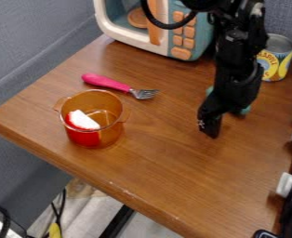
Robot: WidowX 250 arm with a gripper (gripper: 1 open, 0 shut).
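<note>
My black gripper [212, 119] is low over the right-middle of the wooden table [161, 186], in front of a teal cylindrical object [245, 110] that it mostly hides. Whether its fingers are open or shut, or hold anything, I cannot tell. An orange-red pot [94, 130] with a white item [83, 120] inside stands on the left. A pink-handled fork [109, 83] lies behind the pot.
A toy microwave [146, 23] is at the back. A yellow-labelled can [275, 63] stands at the back right. A dark appliance with white knobs [291, 209] lines the right edge. The front middle is clear.
</note>
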